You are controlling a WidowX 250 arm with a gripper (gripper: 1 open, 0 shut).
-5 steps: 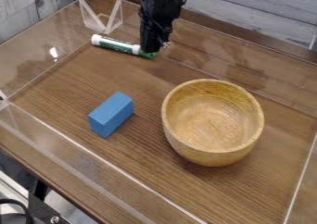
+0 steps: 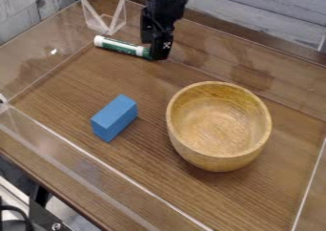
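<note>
My black gripper point(image 2: 155, 39) is at the top centre, open, reaching down over the right end of a white and green cylindrical object point(image 2: 121, 46) that lies on the wooden table. Whether its fingers touch that object is hard to tell. A blue block point(image 2: 114, 115) lies at the lower left, and an empty round yellow-tan bowl point(image 2: 218, 125) stands at the right.
The wooden table point(image 2: 140, 178) has clear room at the bottom, centre and upper right. Pale fixtures point(image 2: 107, 20) stand at the back left, near the cylinder.
The gripper has shifted slightly since about a second ago. The objects on the table look unmoved.
</note>
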